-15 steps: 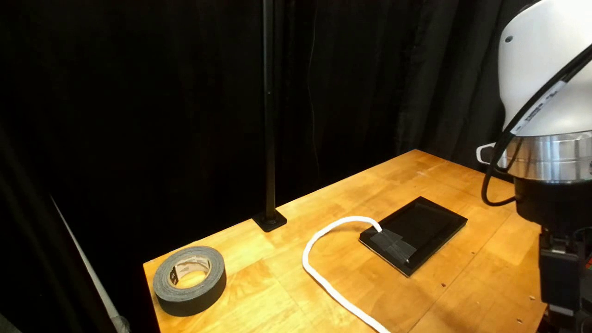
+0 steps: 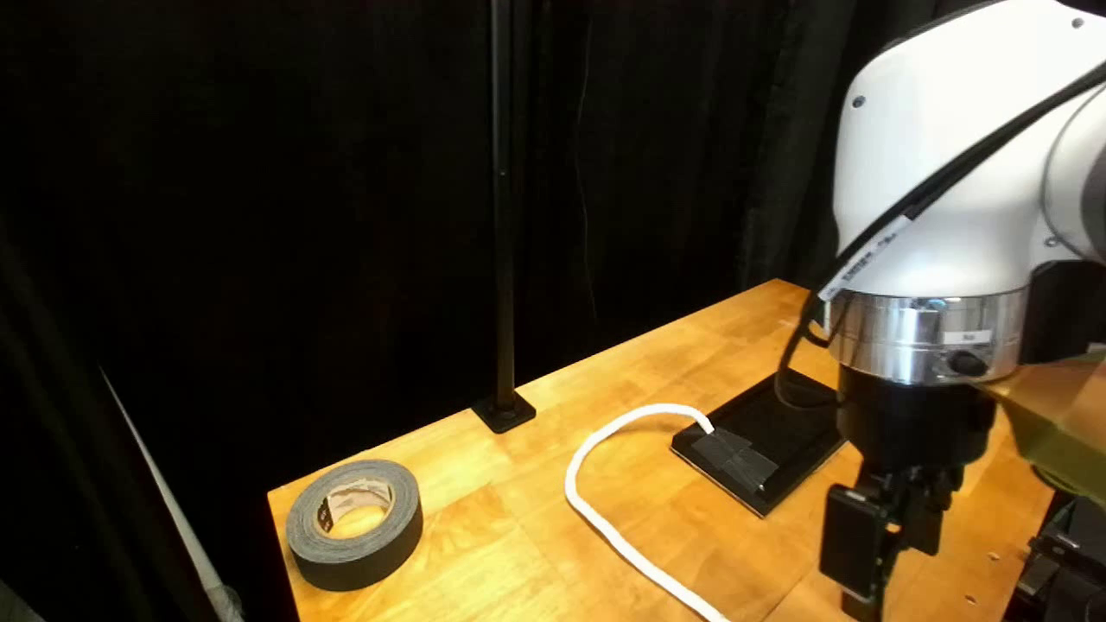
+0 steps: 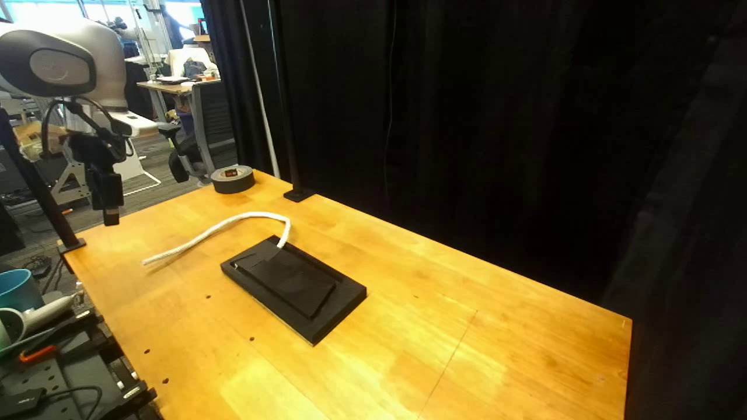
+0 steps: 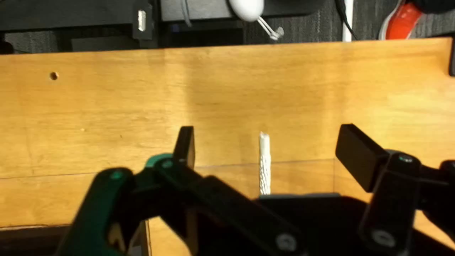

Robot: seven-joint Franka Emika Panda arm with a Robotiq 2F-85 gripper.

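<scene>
A white rope (image 2: pixel 619 539) lies curved on the wooden table, one end taped onto a flat black frame (image 2: pixel 800 422). Its free end (image 3: pixel 148 262) points toward the table's near-left side in exterior view 2. Open and empty, my gripper hangs above the table. In the wrist view the rope's tip (image 4: pixel 265 153) shows below, between the two spread fingers, apart from both; the rest of the rope is hidden behind the gripper body. Exterior view 2 has the gripper (image 3: pixel 106 203) at the far left, clear of the rope.
A roll of dark tape (image 2: pixel 354 561) sits at the table's corner. Black posts (image 3: pixel 297 192) stand at the table edges, with a dark curtain behind. Beyond one edge is a cluttered cart (image 3: pixel 66 371). Much of the table is bare.
In exterior view 1 my arm and gripper have moved left, now partly covering the black frame. The rope, frame and tape roll lie where they were.
</scene>
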